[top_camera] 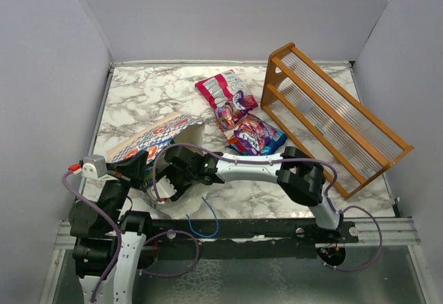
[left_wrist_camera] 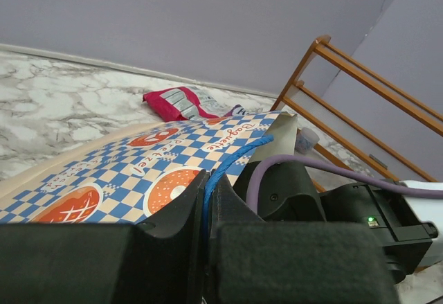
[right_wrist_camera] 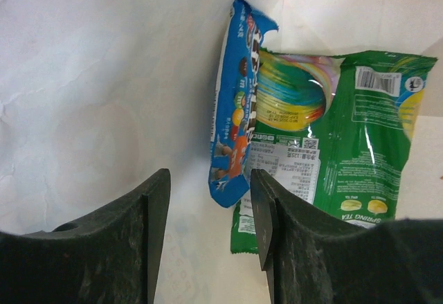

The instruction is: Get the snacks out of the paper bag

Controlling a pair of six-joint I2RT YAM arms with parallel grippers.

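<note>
The paper bag (top_camera: 142, 138), with a blue checked print, lies open on its side at the left of the table. Its blue rope handle (left_wrist_camera: 214, 179) comes up between the pinched fingers of my left gripper. Inside the bag, in the right wrist view, stand a narrow blue packet (right_wrist_camera: 235, 103) and a green packet (right_wrist_camera: 346, 152) behind it. My right gripper is at the bag mouth, its fingers apart. The blue packet's lower end shows in the gap, nearer the right finger; whether they touch I cannot tell.
A pink bag (top_camera: 225, 88), a purple packet (top_camera: 232, 113) and a blue-purple packet (top_camera: 257, 136) lie mid-table. A tilted wooden rack (top_camera: 325, 110) stands to the right. A second blue handle (top_camera: 216, 224) loops over the front edge.
</note>
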